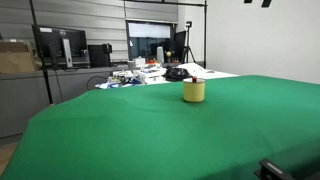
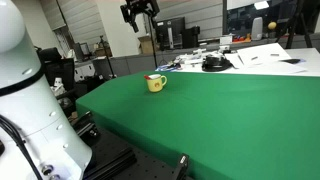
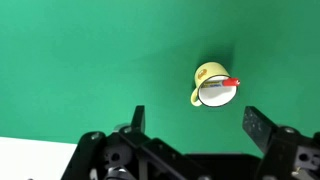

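A yellow mug (image 1: 193, 91) with a white inside stands upright on the green table (image 1: 120, 130). In exterior view 2 the same mug (image 2: 155, 84) shows its handle on the right side. Seen from above, the mug (image 3: 205, 73) has a marker (image 3: 229, 82) with a red end resting in it and jutting past the rim. My gripper is open, its two black fingers well apart and nothing between them. High over the table, exterior view 2 shows the gripper (image 2: 139, 14) raised clear of the mug.
Papers (image 2: 265, 57) and a dark bundle (image 2: 215, 63) lie along the table's back edge. Assorted white and blue items (image 1: 130, 77) clutter that edge too. Around the mug the green surface is bare.
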